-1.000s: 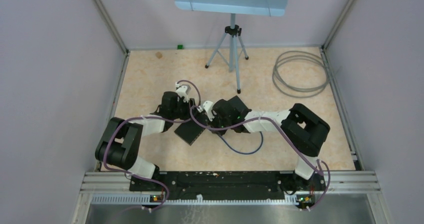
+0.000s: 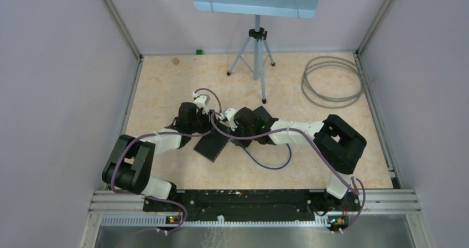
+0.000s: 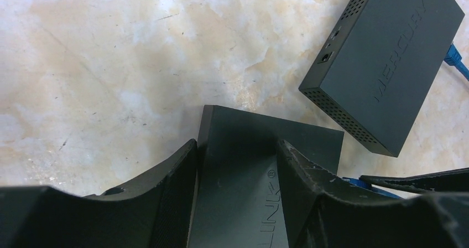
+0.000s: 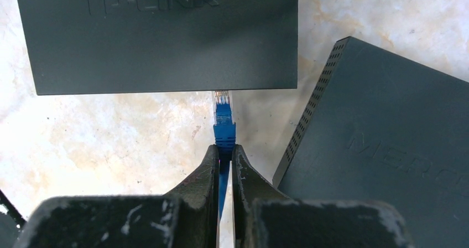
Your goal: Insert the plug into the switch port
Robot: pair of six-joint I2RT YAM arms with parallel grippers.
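In the left wrist view the black TP-Link switch [image 3: 243, 192] lies between the fingers of my left gripper, which is shut on its body near one end. The right wrist view has my right gripper shut on the blue boot behind the clear network plug [image 4: 222, 99]. The plug points at the long edge of the switch [image 4: 166, 60], and its front end meets that edge from below in this view. Its contacts still show outside. The port face is hidden under the top cover, so whether the tip is inside a port cannot be told.
A second black box, marked Mercury [image 3: 387, 60], lies close beside the switch, with a blue cable end [image 3: 456, 57] at its far side. A tripod stand [image 2: 257, 54] and a coiled grey cable [image 2: 332, 82] are farther back. The front table area is clear.
My right gripper has shifted slightly left toward the switch with the plug. The left arm's elbow has moved a little left, and the switch has turned or slid very slightly.
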